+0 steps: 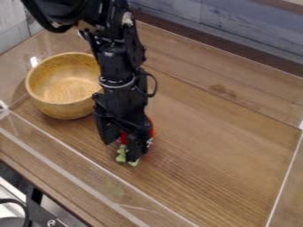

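My black gripper (pixel 124 133) is lowered to the wooden table in the middle of the view, open, around a red object (pixel 147 125) with a green part (pixel 129 156) showing below the fingers. The gripper hides most of that object, so its shape is unclear.
A yellow-tan bowl (pixel 53 84) sits to the left of the arm, close beside it. The right half of the wooden table (pixel 225 142) is clear. A grey plank wall (pixel 249 27) runs along the back.
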